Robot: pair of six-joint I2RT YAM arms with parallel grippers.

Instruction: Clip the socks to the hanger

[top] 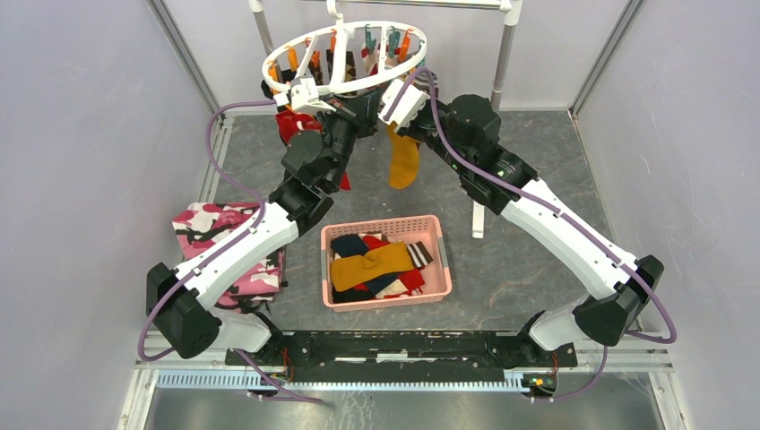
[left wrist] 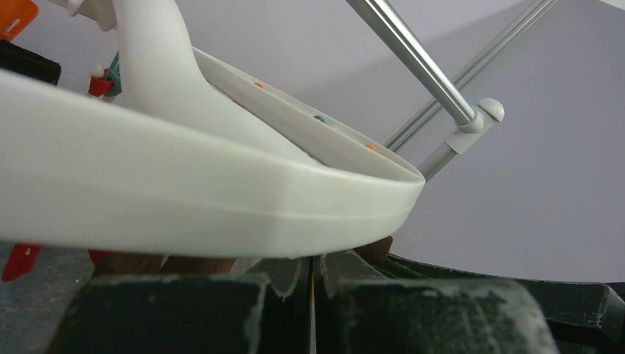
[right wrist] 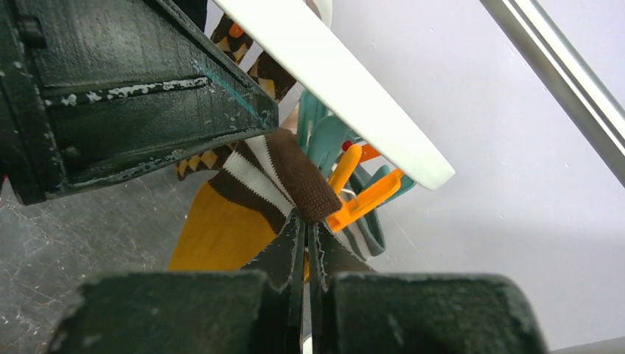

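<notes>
The round white hanger (top: 419,52) hangs at the top, its clips (top: 405,47) orange and teal. In the right wrist view, my right gripper is shut on the striped brown-and-white cuff of a mustard sock (right wrist: 221,232); an orange clip (right wrist: 368,200) lies against the cuff's edge. The foot of this mustard sock (top: 404,161) dangles below the rim in the top view. Just under the hanger rim (left wrist: 295,214), my left gripper is shut with nothing visible between its fingers. Both grippers are close together beneath the rim, their tips mostly hidden from above.
Several other socks hang from the ring, among them a red one (top: 296,124). A pink basket (top: 444,282) on the floor holds more socks. Pink camouflage cloth (top: 202,240) lies at left. A metal rack post (top: 504,63) stands right of the hanger.
</notes>
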